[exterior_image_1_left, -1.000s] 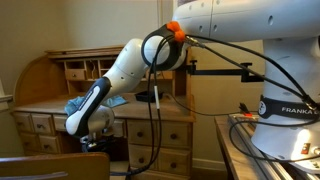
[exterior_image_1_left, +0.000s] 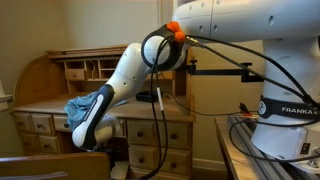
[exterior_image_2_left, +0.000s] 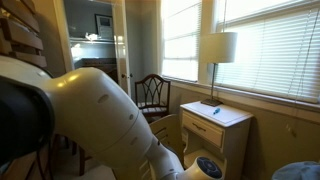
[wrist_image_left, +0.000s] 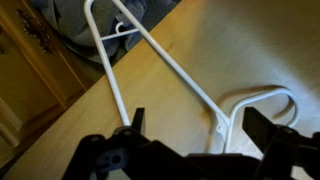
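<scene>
In the wrist view my gripper is open, its dark fingers wide apart at the lower edge. A white hanger-like frame (wrist_image_left: 175, 62) stretches across that view, with a curved loop (wrist_image_left: 268, 93) at the right. Part of it runs down into the space between my fingers, though I cannot tell how far below the tips it lies. Beneath it is a wooden surface (wrist_image_left: 75, 140). A grey-blue cloth (wrist_image_left: 88, 30) lies near the upper left, by the hanger's far end. Exterior view 1 shows the arm reaching down at the desk; the fingertips are hard to make out there.
A wooden desk (exterior_image_1_left: 175, 132) with several drawers stands behind the arm, a blue cloth (exterior_image_1_left: 82, 108) on top. Dark cables hang along the arm. In exterior view 2, a white side table (exterior_image_2_left: 215, 128) carries a lamp (exterior_image_2_left: 216, 55), with a chair (exterior_image_2_left: 151, 94) nearby.
In exterior view 1 the arm's lower end has shifted a little to the right and slightly down. The blue cloth on the desk looks different, bunched further left and hanging lower.
</scene>
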